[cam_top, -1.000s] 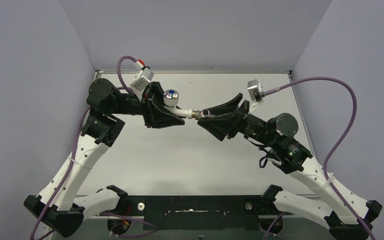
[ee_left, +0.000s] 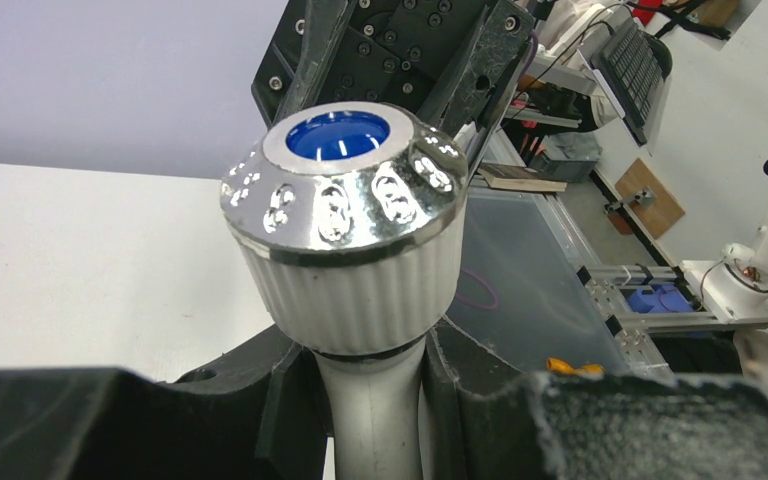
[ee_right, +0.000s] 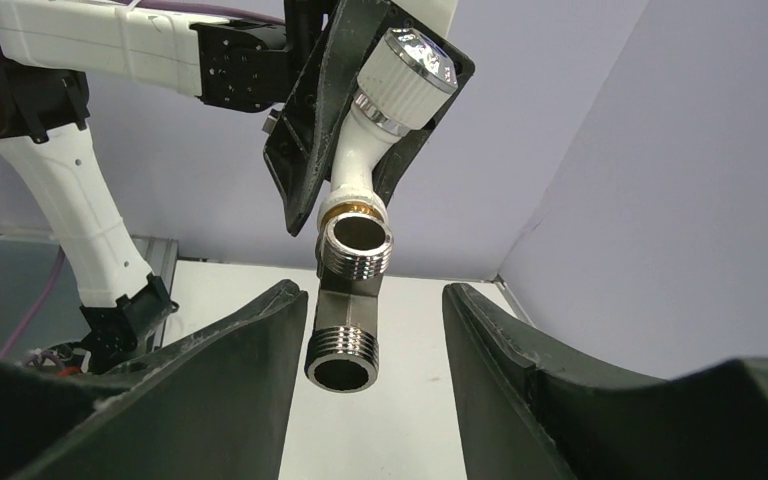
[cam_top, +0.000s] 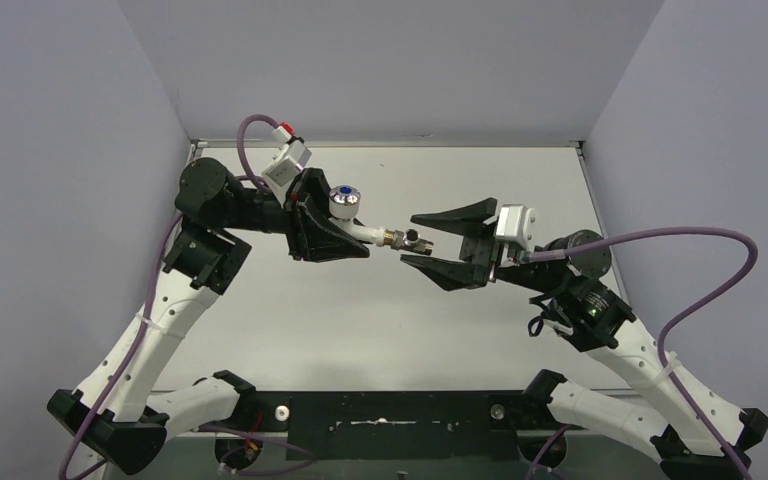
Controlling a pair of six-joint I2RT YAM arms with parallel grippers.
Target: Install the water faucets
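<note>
High over the white table, my left gripper (cam_top: 362, 240) is shut on the faucet's white body (ee_left: 372, 415). The faucet's ribbed knob (cam_top: 344, 202), chrome with a blue centre, stands up beyond the fingers. From the body's right end sticks a metal T-shaped fitting (cam_top: 408, 240) with threaded ends. In the right wrist view one threaded opening (ee_right: 357, 246) faces the camera and another threaded end (ee_right: 342, 360) points lower. My right gripper (cam_top: 407, 238) is open, its fingers spread on either side of the fitting's right end without visibly touching it.
Bare white table (cam_top: 390, 330) lies under both arms, with grey walls on three sides. A dark front strip (cam_top: 400, 425) runs along the near edge. The purple right hose (cam_top: 700, 232) loops out on the right.
My right gripper has rotated and its fingers have gone from close around the fitting to spread apart. The fitting appears turned. The left arm has barely moved.
</note>
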